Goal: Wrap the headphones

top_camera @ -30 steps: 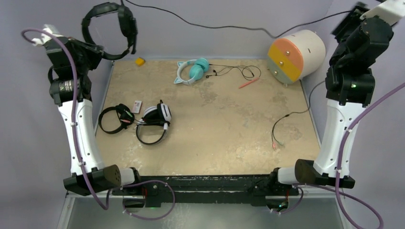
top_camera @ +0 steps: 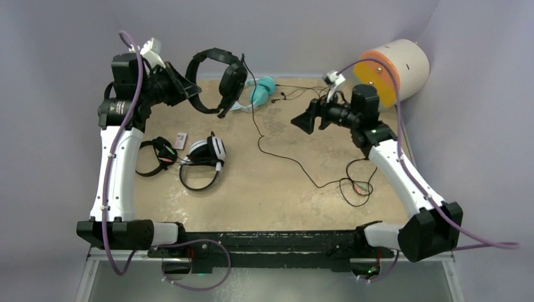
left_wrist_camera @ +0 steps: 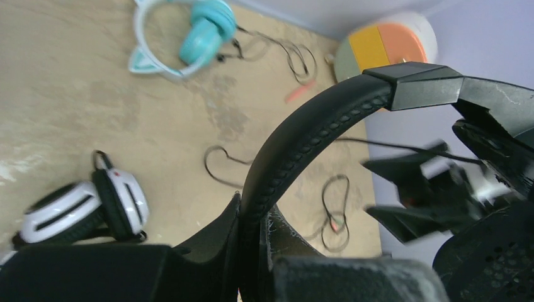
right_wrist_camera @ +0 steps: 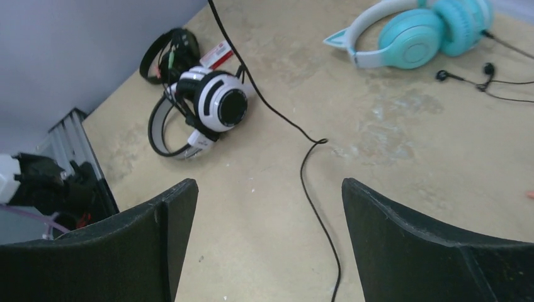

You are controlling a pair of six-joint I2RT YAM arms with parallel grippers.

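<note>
Black headphones hang in the air at the back left, their headband pinched in my left gripper. From the ear cup a long black cable drops to the table, runs across it, and ends in a loose coil at the right. In the right wrist view the cable passes below and between the spread fingers, touching neither. My right gripper is open and empty above the back right of the table.
White-and-black headphones, small black headphones and a little box lie at the left. Turquoise headphones lie at the back, near a large drum. The table's front middle is bare.
The left arm has carried the black headphones right and forward. The right gripper, high with the cable at it a second ago, is now lower and further inward without it; the cable now lies on the table.
</note>
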